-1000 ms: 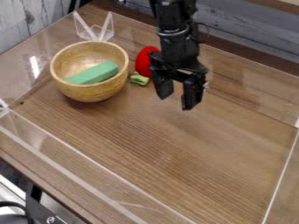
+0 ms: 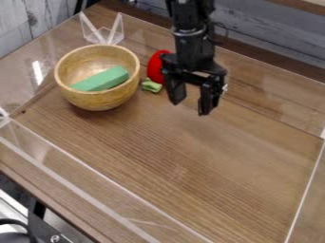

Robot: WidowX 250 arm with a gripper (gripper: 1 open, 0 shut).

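My black gripper (image 2: 193, 89) hangs over the upper middle of the wooden table, its fingers open, low near the surface. Just left of it, partly behind the arm, lies a red round object (image 2: 156, 67), with a small green piece (image 2: 151, 85) in front of it. A small light object shows at the gripper's right; I cannot tell what it is.
A tan bowl (image 2: 101, 99) at the upper left holds a green block (image 2: 103, 78). A clear object stands behind it at the back left. The front and right of the table (image 2: 191, 180) are clear.
The gripper has shifted slightly. The objects on the table look unchanged.
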